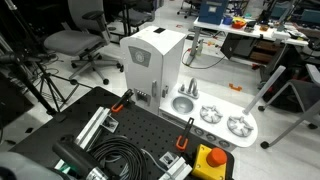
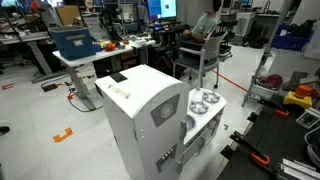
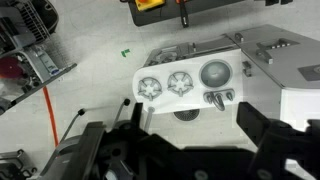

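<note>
A white toy kitchen counter (image 3: pixel 180 103) lies below my gripper in the wrist view. My two dark fingers stand wide apart at the lower edge, with nothing held between them. Between the fingertips the counter's faucet (image 3: pixel 217 97) shows, beside a round grey sink (image 3: pixel 214 73). Two burners sit left of the sink, both with a star-shaped grate (image 3: pixel 179 83). A tall white cabinet (image 1: pixel 153 62) adjoins the counter; in one exterior view the cabinet (image 2: pixel 150 115) looms large in front. Neither exterior view clearly shows the gripper.
A black perforated table (image 1: pixel 150 135) borders the counter, carrying orange-handled clamps, coiled black cable (image 1: pixel 118 158) and a yellow box with a red button (image 1: pixel 215 157). Open pale floor (image 2: pixel 60 125) surrounds the setup. Office chairs and desks stand farther back.
</note>
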